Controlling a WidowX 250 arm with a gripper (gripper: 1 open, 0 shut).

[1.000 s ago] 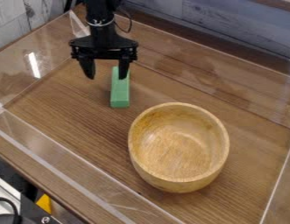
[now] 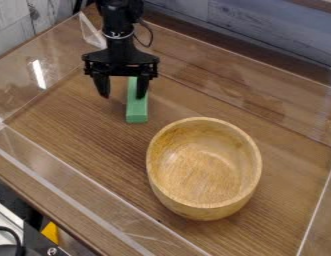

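My black gripper (image 2: 120,66) hangs at the upper middle of the camera view, open, with its two fingers spread to either side. A green rectangular block (image 2: 137,108) lies lengthwise on the wooden table, its far end just under the right side of the gripper. Whether the fingers touch the block cannot be told from this view.
A large pale wooden bowl (image 2: 203,168) stands at the lower right of the table. The right and lower-left parts of the table are otherwise clear. The table's left edge drops to dark clutter at the bottom left.
The gripper has shifted slightly and its fingers appear a little differently angled. The block and bowl have not visibly moved.
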